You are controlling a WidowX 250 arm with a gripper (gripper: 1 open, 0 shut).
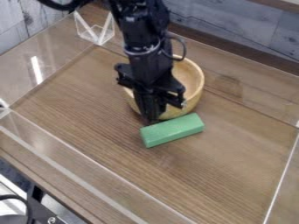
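The black gripper [152, 108] points down over the front of a light tan wooden bowl [190, 74] in the middle of the table. It looks shut, and nothing shows between its fingers. A green rectangular block [172, 130] lies flat just in front of the bowl and below the fingertips. The arm hides much of the bowl's left side.
The wooden table [70, 140] is clear to the left and the right. A grey wall stands along the back and left edges, and a small clear plastic piece sits at the far left edge. Black cables lie at the bottom left corner.
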